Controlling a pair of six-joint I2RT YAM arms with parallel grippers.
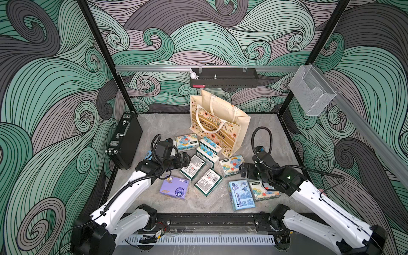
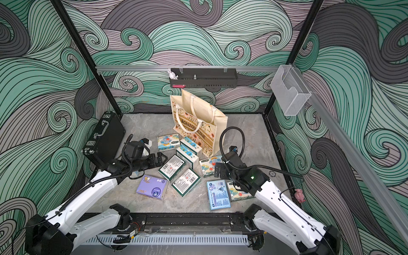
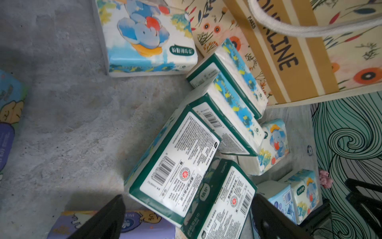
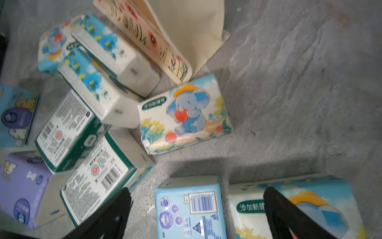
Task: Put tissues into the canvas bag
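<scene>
A cream canvas bag [image 1: 218,129] with floral front and rope handles stands upright at the back centre. Several tissue packs lie before it: elephant prints [image 4: 187,115], green-edged packs [image 3: 175,163], a purple pack [image 1: 173,187] and a light blue pack [image 1: 241,194]. My left gripper [image 1: 182,159] is open above the packs left of centre, holding nothing. My right gripper [image 1: 247,170] is open above the right-hand packs, also empty.
A black case [image 1: 124,140] stands along the left edge. A dark shelf [image 1: 225,78] and a clear bin [image 1: 310,91] hang on rails. The table right of the bag [image 1: 272,127] is clear.
</scene>
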